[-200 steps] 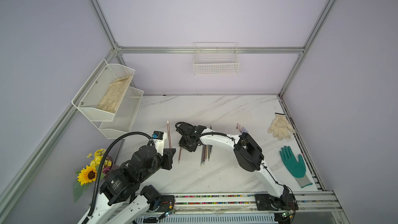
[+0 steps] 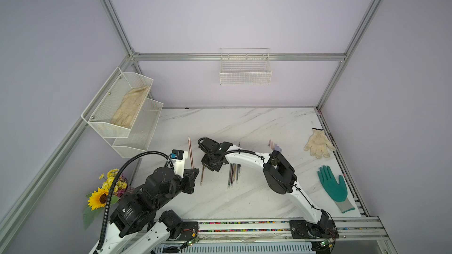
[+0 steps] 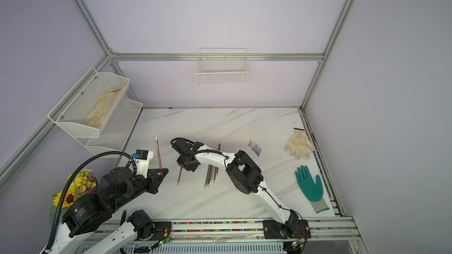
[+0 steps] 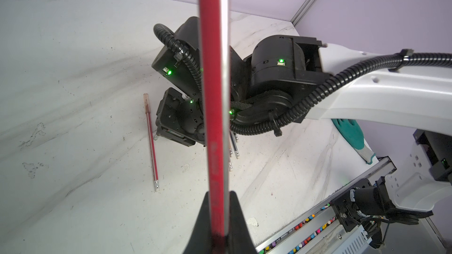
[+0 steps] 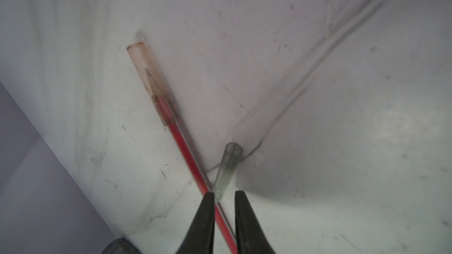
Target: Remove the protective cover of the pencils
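My left gripper is shut on a red pencil (image 4: 212, 113), held upright and close to the left wrist camera. My right gripper is low over the table, part open, fingertips around the lower end of a loose clear cap (image 5: 228, 164); whether it touches is unclear. Beside it lies another red pencil (image 5: 186, 155) with a clear pinkish cap (image 5: 146, 65) still over its tip. A row of pencils (image 2: 233, 176) lies partly under the right arm. Several small caps (image 2: 274, 145) lie to the right.
A cream glove (image 2: 319, 143) and a green glove (image 2: 332, 183) lie along the right edge. Wire shelves (image 2: 122, 108) hang on the left wall, with flowers (image 2: 98, 197) below. The back and front middle of the table are clear.
My right arm has shifted slightly left and toward the back. My left arm and the pencil it holds have moved slightly left.
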